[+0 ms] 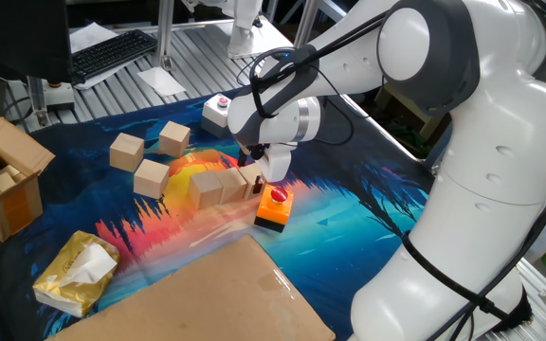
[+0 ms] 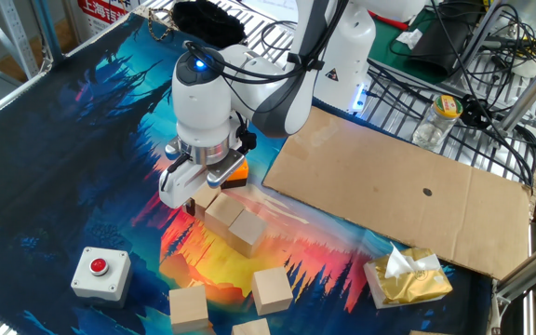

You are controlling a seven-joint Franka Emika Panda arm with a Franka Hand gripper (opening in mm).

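Three plain wooden blocks stand in a row on the printed cloth: a left block (image 1: 205,190), a middle block (image 1: 230,186) and a right end block (image 1: 250,177). My gripper (image 2: 204,197) is down low at that end block, which the hand partly covers in both views. A dark finger (image 2: 191,207) shows against one side of the block; the other finger is hidden, so whether the fingers are closed on it cannot be told. Beside the end block sits an orange box with a red button (image 1: 274,206).
Several loose blocks lie apart from the row, among them one block (image 1: 127,152). A white box with a red button (image 2: 100,275), a gold tissue pack (image 1: 77,273), a cardboard sheet (image 2: 389,186) and an open carton of blocks (image 1: 12,204) stand around. The dark cloth side is clear.
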